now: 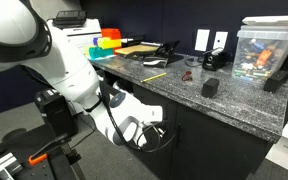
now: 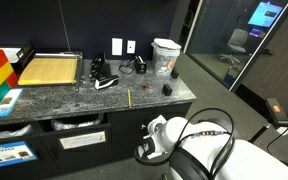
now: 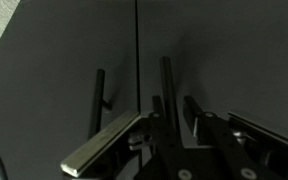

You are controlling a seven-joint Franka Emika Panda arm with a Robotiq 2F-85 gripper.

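Dark cabinet doors (image 3: pixel 224 45) fill the wrist view, split by a thin vertical seam. A black bar handle (image 3: pixel 166 75) stands right of the seam, and a second handle (image 3: pixel 97 100) is on the left. My gripper is partly open at the lower end of the right handle, which runs down between its fingers. Contact with the bar is too dark to tell. In exterior view 1 the gripper (image 1: pixel 161 130) is low in front of the cabinet (image 1: pixel 209 145), below the counter.
The stone counter (image 1: pixel 199 93) overhangs the doors. On it are a clear tub (image 1: pixel 262 52), a black box (image 1: pixel 210 88) and a yellow pencil (image 1: pixel 155 77). In exterior view 2, two open drawers (image 2: pixel 79 130) jut out at the left.
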